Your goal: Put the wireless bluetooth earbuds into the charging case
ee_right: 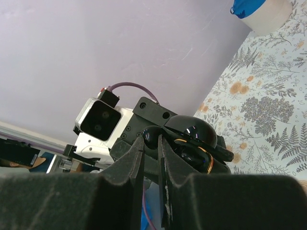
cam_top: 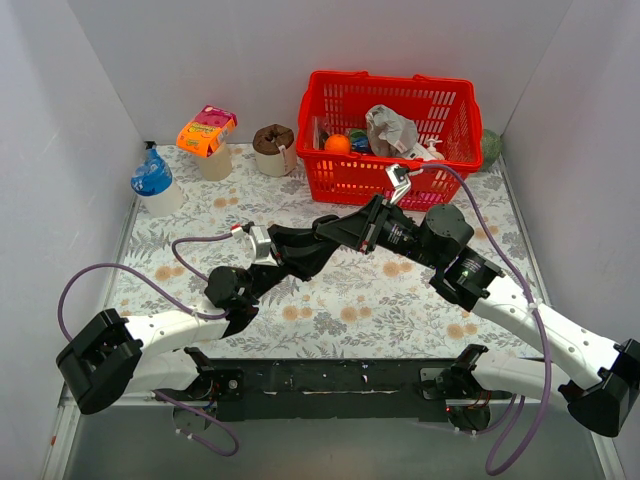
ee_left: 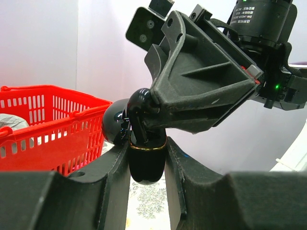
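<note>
Between my left fingers stands the glossy black charging case (ee_left: 147, 165), a gold line around its rim and its rounded lid (ee_left: 115, 122) open. My left gripper (cam_top: 314, 244) is shut on the case body. My right gripper (cam_top: 328, 230) is shut on a small black earbud (ee_right: 152, 135), at the opening of the case. In the left wrist view the earbud (ee_left: 141, 101) reaches down to the gold rim. How deep it sits, and whether a second earbud is inside, cannot be seen. Both grippers meet above the table.
Behind the grippers stands a red basket (cam_top: 350, 180) holding several items. Cups stand at the back left, one with a blue bag (cam_top: 152, 175), one under an orange box (cam_top: 208, 130), another with a brown top (cam_top: 273, 140). The front of the patterned table (cam_top: 350, 330) is clear.
</note>
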